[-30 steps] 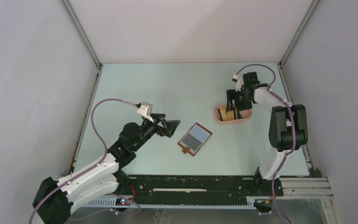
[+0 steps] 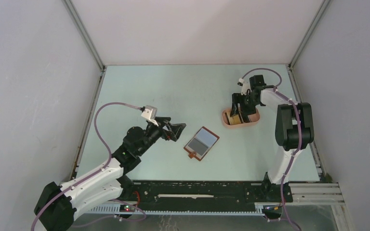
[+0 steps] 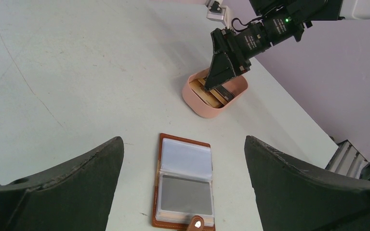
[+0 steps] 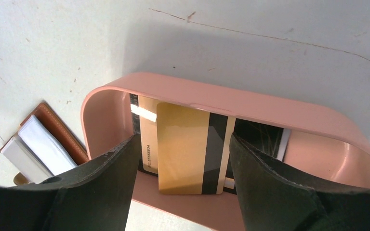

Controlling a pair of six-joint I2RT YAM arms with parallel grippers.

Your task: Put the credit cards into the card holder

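Observation:
The card holder (image 2: 201, 143), brown with clear pockets, lies unfolded in mid-table; in the left wrist view its snap tab (image 3: 196, 223) points toward me. Several cards stand leaning in a pink bin at the right. A gold card with a black stripe (image 4: 183, 149) is foremost in the right wrist view, beside a pale numbered card (image 4: 148, 139) and a dark card (image 4: 256, 137). My right gripper reaches into the bin, its fingers apart on either side of the gold card; firm contact is not visible. Left of the holder, my left gripper hangs open and empty.
The pink bin's rim (image 4: 231, 98) runs close around my right fingers, with an empty stretch at its right end. Bare tabletop (image 2: 173, 91) lies behind the holder and between it and the bin.
My right gripper has shifted slightly left and down into the bin, its arm following. The left arm, the holder and the bin stay where they were.

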